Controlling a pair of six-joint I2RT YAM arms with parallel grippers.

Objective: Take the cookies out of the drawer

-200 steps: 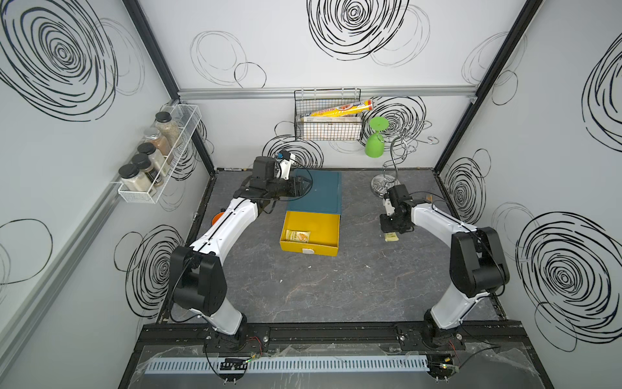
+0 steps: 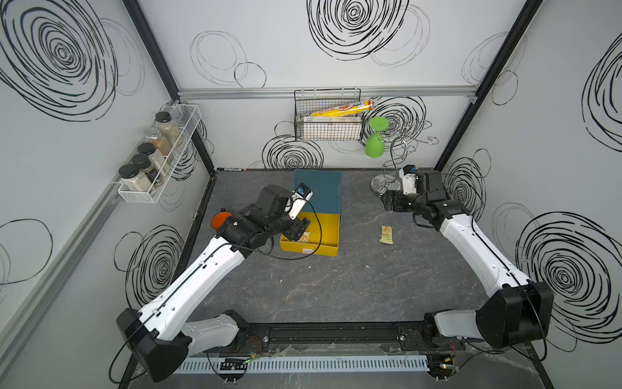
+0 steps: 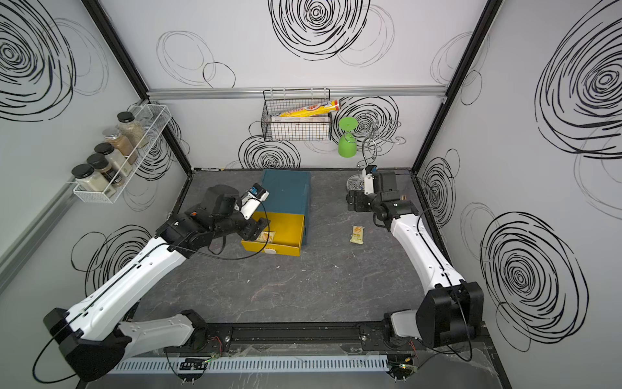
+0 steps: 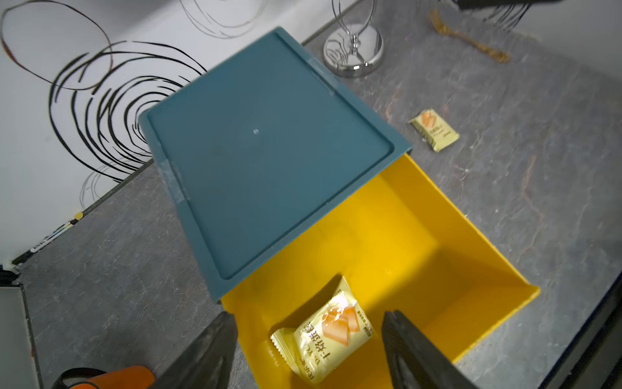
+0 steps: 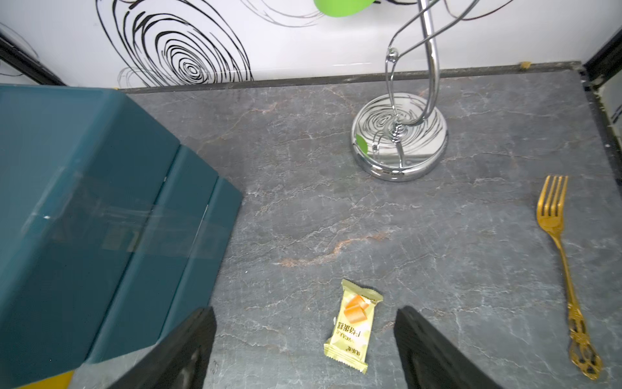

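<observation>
A yellow drawer (image 4: 414, 214) stands pulled out of its teal cabinet (image 4: 272, 142). One wrapped cookie packet (image 4: 333, 334) lies in it, at the left front. My left gripper is open above the drawer, that packet showing between its fingers but not gripped. On the table to the right of the cabinet, a second cookie packet (image 5: 353, 327) lies flat. My right gripper is open with nothing held, raised above and behind this packet in the top views. The left gripper partly covers the drawer's packet in the top left view.
A chrome stand (image 5: 398, 139) holding a green cup (image 2: 374, 144) is at the back right. A gold fork (image 5: 563, 272) lies at the far right. Left of the cabinet sits an orange object (image 2: 221, 219). The front table is clear.
My left gripper has come from beside the cabinet's top to over the open drawer. My right gripper has moved back and up, leaving its packet on the table.
</observation>
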